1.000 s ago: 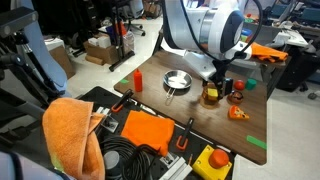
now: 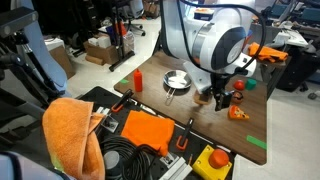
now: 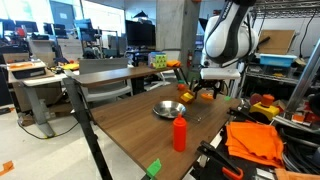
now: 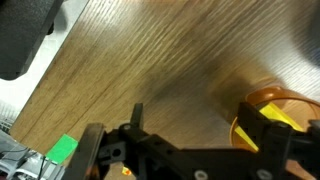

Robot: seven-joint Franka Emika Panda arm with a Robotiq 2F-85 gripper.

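My gripper is open, pointing down over the wooden table, with bare wood showing between its fingers. An orange, round-rimmed container [image 4: 285, 96] with a yellow piece [image 4: 278, 114] in it is beside the right finger in the wrist view, partly covered by it. Whether they touch, I cannot tell. In exterior view 1 the white arm hides much of that container, and the gripper [image 2: 227, 98] is low on its right side. An orange wedge-like object [image 2: 238, 113] lies on the table farther right.
A silver pan [image 2: 177, 79] and a red bottle [image 2: 138, 80] stand on the table's left side. Dark red and green items [image 2: 250, 84] are behind the gripper. Clamps [image 2: 185, 134] grip the front edge. Bare wood [image 2: 165, 103] lies front-left of the arm.
The arm has come lower and toward the camera in exterior view 1. It now covers more of the orange container, whose yellow content was plainly visible before.
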